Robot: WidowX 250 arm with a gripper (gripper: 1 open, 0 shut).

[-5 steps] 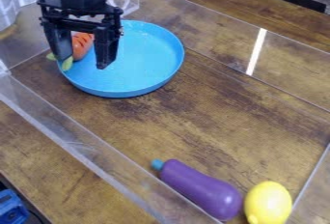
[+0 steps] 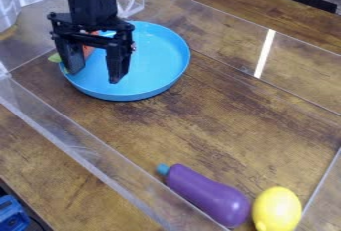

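My gripper (image 2: 91,52) hangs over the left part of a round blue plate (image 2: 158,71), its two black fingers open and low over the plate. Behind the left finger, a small orange and green object, like a toy carrot, shows in part, mostly hidden by the gripper. Whether anything touches the fingers is hard to tell.
A purple eggplant (image 2: 206,193) and a yellow lemon (image 2: 277,210) lie at the bottom right on the wooden table (image 2: 253,106). A clear plastic barrier runs along the left side, with a blue object (image 2: 11,218) at the lower-left corner.
The gripper has moved slightly down, and now covers more of the orange object on the plate's left. The other items are unmoved.
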